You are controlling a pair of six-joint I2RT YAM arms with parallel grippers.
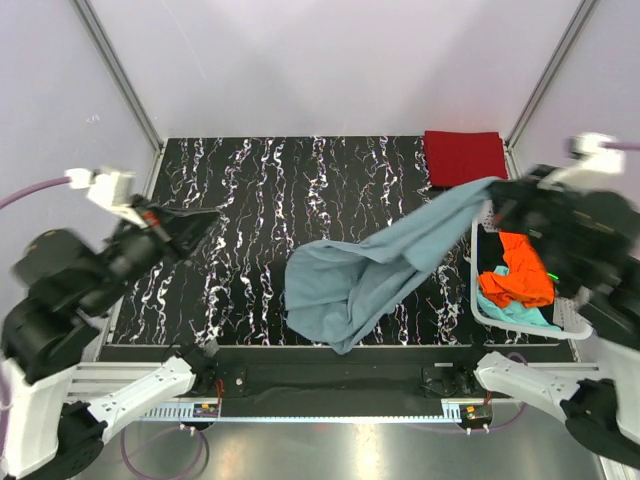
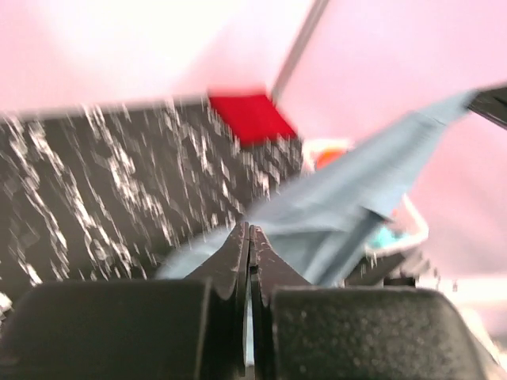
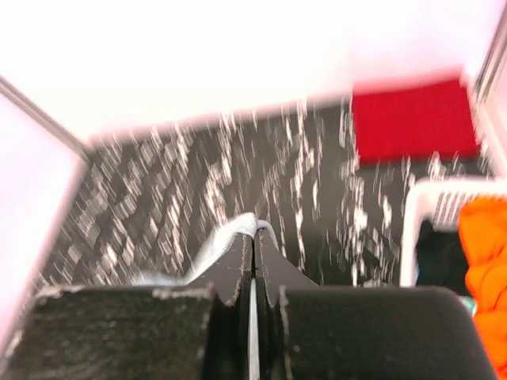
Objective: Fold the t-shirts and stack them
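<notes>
A grey-blue t-shirt (image 1: 360, 285) hangs stretched from my right gripper (image 1: 502, 200), raised high on the right, its lower part draped on the black marbled table (image 1: 220, 280). In the right wrist view my right gripper is shut on a bunched edge of the shirt. My left gripper (image 1: 195, 230) is raised on the left, away from the shirt; in the left wrist view it (image 2: 248, 229) is shut with nothing visible between its fingers. A red folded t-shirt (image 1: 465, 158) lies at the back right corner.
A white basket (image 1: 478, 300) at the right holds orange (image 1: 515, 270), teal and dark cloths, partly hidden by the right arm. The back and left of the table are otherwise clear. Walls border the table.
</notes>
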